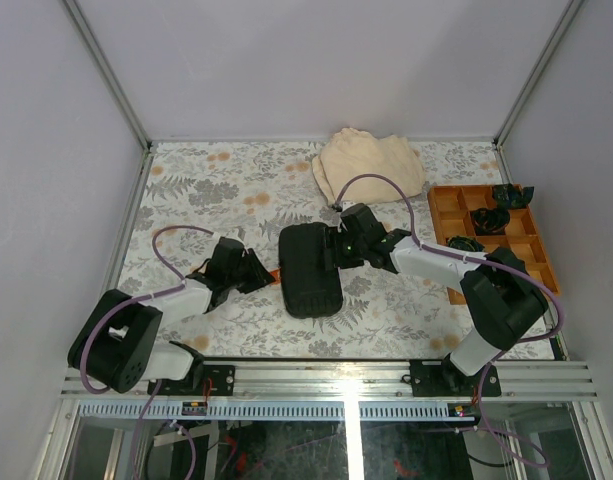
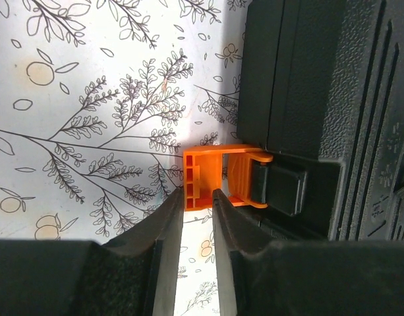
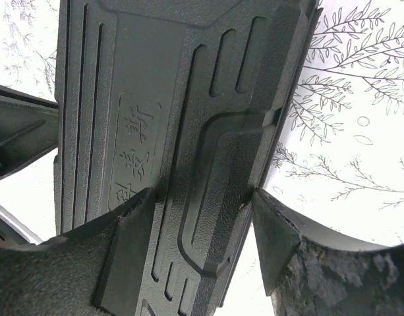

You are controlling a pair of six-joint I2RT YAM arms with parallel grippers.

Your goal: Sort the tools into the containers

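Note:
A black tool case (image 1: 311, 290) lies closed mid-table, between both arms. From its left side an orange latch (image 2: 203, 178) sticks out, swung away from the case. My left gripper has its fingertips close around the latch's outer end, a narrow gap between them; whether they touch it is unclear. Over the case's right part is my right gripper, its fingers apart, one over the ribbed lid and the other by the right edge. Part of the case shows between these fingers. The case's contents are hidden.
An orange compartment tray (image 1: 448, 215) stands at the right, with dark items (image 1: 489, 221) in some sections. A beige cloth (image 1: 366, 163) is bunched at the back. Left of the case, the back of the patterned table (image 1: 226, 180) is clear.

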